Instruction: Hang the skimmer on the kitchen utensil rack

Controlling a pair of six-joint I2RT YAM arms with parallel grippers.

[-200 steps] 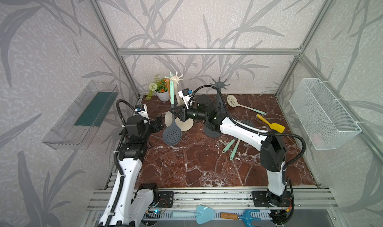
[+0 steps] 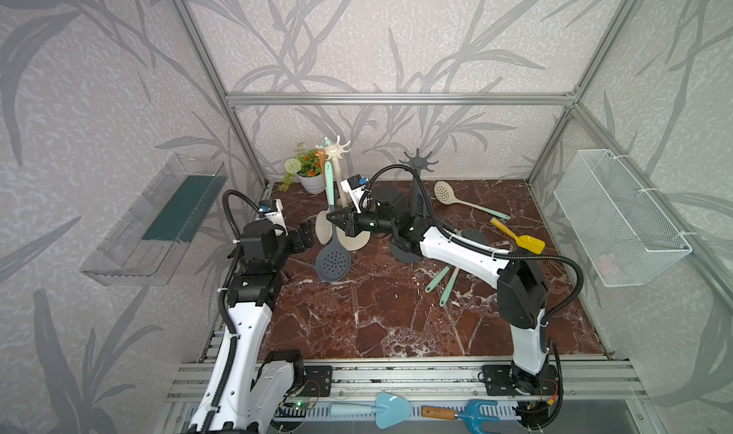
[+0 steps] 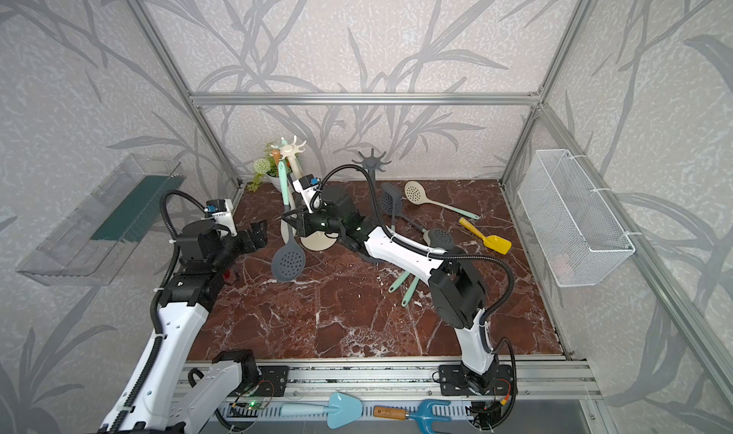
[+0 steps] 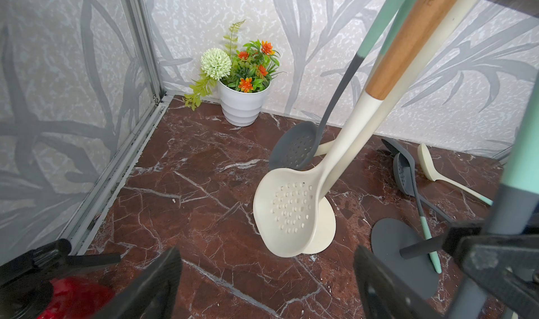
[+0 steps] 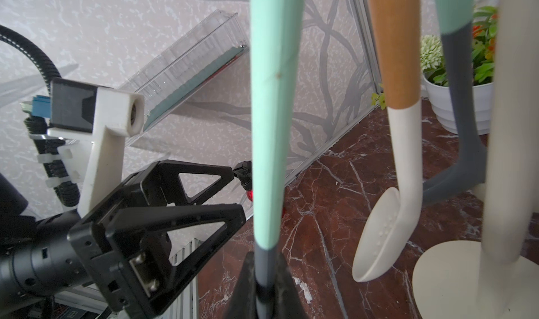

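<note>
The skimmer, a grey perforated head [image 2: 333,266] with a mint handle [image 5: 276,105], is held upright, head down. My right gripper [image 2: 340,218] is shut on its grey shaft below the mint part; blurred fingers show on either side of the shaft at the bottom of the right wrist view. Behind it stands the cream utensil rack [image 2: 334,153] with its spread hooks. The handle's top is close to those hooks, but I cannot tell whether it touches one. My left gripper is open and empty, left of the skimmer.
A white slotted ladle [image 4: 289,206] and a grey skimmer [image 4: 294,145] hang at the cream rack. A flower pot [image 4: 242,103] stands behind. The grey rack [image 2: 419,161], loose utensils and a yellow scoop [image 2: 529,243] lie rightward. The front tabletop is clear.
My right gripper has moved slightly down and toward the front with the skimmer. The skimmer's head has shifted a little to the right. The left arm has stayed still.
</note>
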